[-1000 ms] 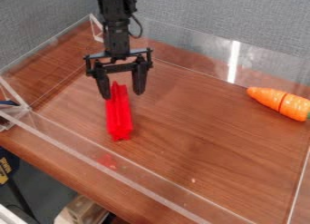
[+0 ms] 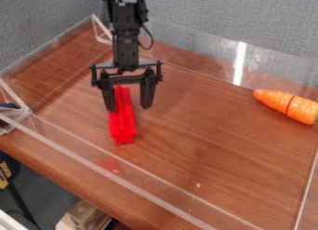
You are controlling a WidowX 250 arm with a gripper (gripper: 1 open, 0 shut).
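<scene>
My black gripper point(image 2: 128, 96) hangs at centre-left, its two fingers apart and pointing down on either side of the far end of a long red object point(image 2: 122, 125). The red piece lies lengthwise on the wooden tabletop, its near end reaching toward the front. Whether the fingers touch it is hard to tell.
An orange toy carrot point(image 2: 285, 105) lies at the right edge near the back. Clear low walls point(image 2: 240, 61) border the wooden surface point(image 2: 211, 155), whose middle and right front are free. A dark blue and white item point(image 2: 9, 110) sits outside at the left.
The gripper has moved a little lower and nearer the camera, around the far end of the red piece. The red piece and carrot have not visibly moved.
</scene>
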